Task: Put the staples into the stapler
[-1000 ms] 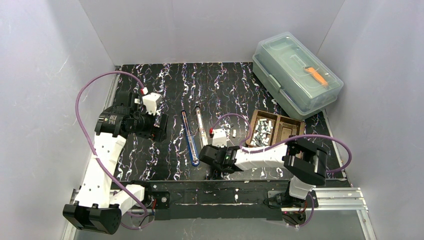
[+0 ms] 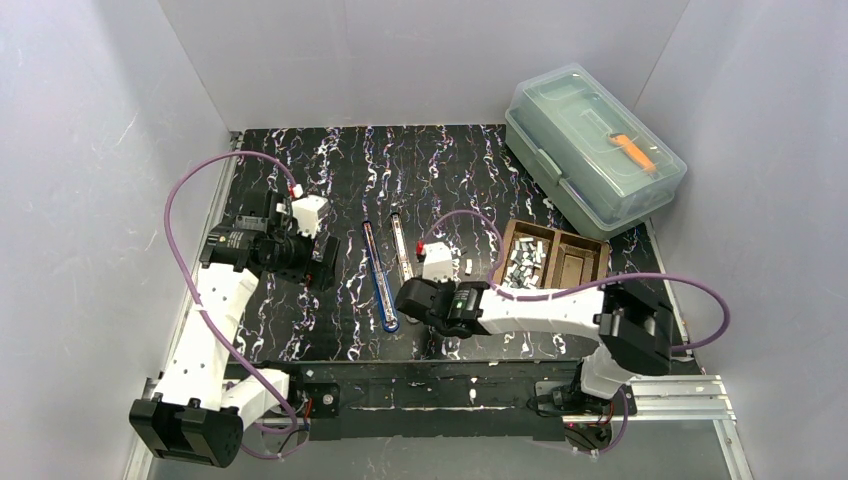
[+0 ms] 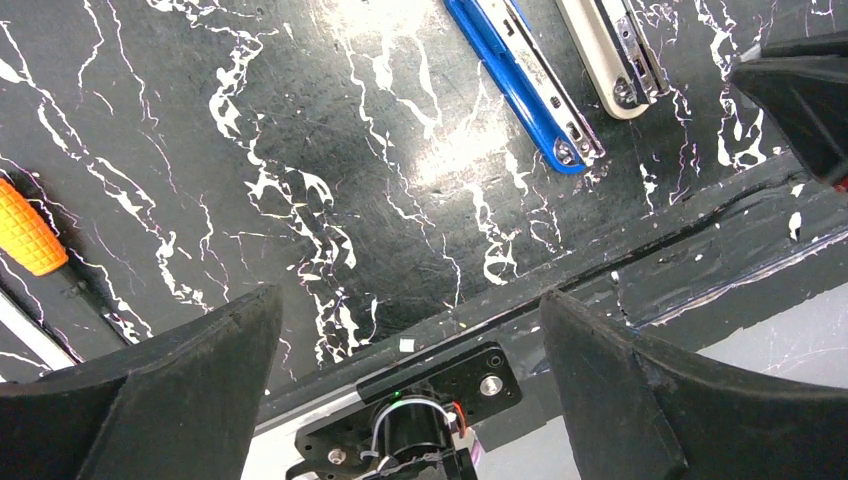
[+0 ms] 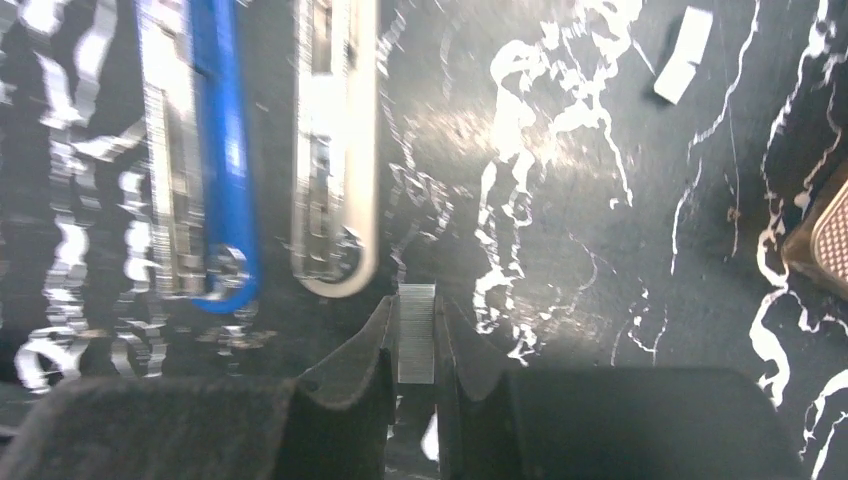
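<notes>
A small silver strip of staples [image 4: 416, 333] stands between the fingertips of my right gripper, which is shut on it. Ahead of it in the right wrist view lie two opened staplers: the cream stapler [image 4: 362, 190] closer, the blue stapler [image 4: 228, 170] further left. From the left wrist the ends of the blue stapler [image 3: 515, 90] and cream stapler [image 3: 592, 50] show, with the tip of the right gripper at the right edge. My left gripper is open and empty, left of both staplers.
A brown two-part tray [image 2: 556, 233] with several staple strips sits at the right. Two loose pieces of staples [image 4: 685, 55] lie between tray and staplers. Behind stands a lidded green box [image 2: 565, 150]. An orange-handled screwdriver [image 3: 28, 232] shows at left. The back middle of the table is clear.
The right arm has shifted slightly; its elbow has moved right while its gripper stays near the cream stapler's front end. The left arm has drifted a little to the right. The staplers have not moved.
</notes>
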